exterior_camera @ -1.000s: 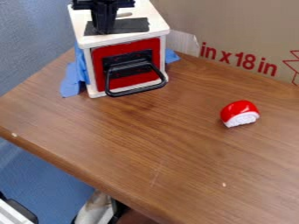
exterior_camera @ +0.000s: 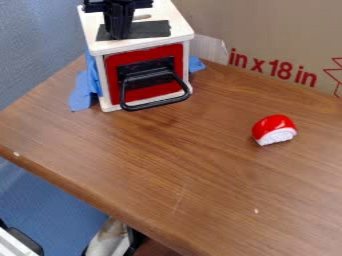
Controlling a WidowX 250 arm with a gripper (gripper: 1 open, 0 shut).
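My gripper (exterior_camera: 118, 14) is at the top edge of the view, a dark shape over the top of a white toy oven (exterior_camera: 179, 28) with a red front and a black door with a handle (exterior_camera: 158, 101). Whether its fingers are open or shut is unclear. A small red and white object (exterior_camera: 274, 130) lies on the wooden table (exterior_camera: 174, 190), to the right of the oven.
Blue tape (exterior_camera: 82, 92) lies beside and behind the oven. A cardboard panel (exterior_camera: 267, 35) stands at the back. The middle and front of the table are clear. Some equipment sits at the lower left, off the table.
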